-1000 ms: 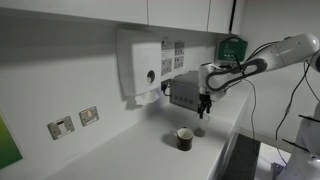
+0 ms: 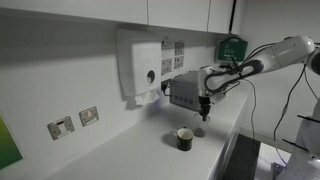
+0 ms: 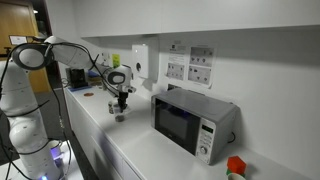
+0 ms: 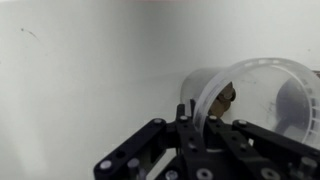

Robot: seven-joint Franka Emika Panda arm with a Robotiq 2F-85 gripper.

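Note:
A clear plastic cup (image 4: pixel 257 68) with something brown (image 4: pixel 222 98) inside fills the right of the wrist view. My gripper is at the cup's near rim, which passes by the fingertips. The fingers are closed on that wall. In exterior view 1 my gripper (image 2: pixel 205 116) points down, holding the small clear cup (image 2: pixel 200 131) by its rim over the white counter. Exterior view 2 shows the gripper (image 3: pixel 122 106) low above the counter, with the cup (image 3: pixel 119 117) under it.
A dark mug with a pale rim (image 2: pixel 184 141) stands close beside the cup. A microwave (image 3: pixel 190 125) sits farther along the counter (image 3: pixel 140 143), against the wall. A white dispenser (image 2: pixel 139 62) hangs on the wall. The near counter in exterior view 1 is clear.
My gripper has come down slightly with the clear cup. The dark mug looks unmoved.

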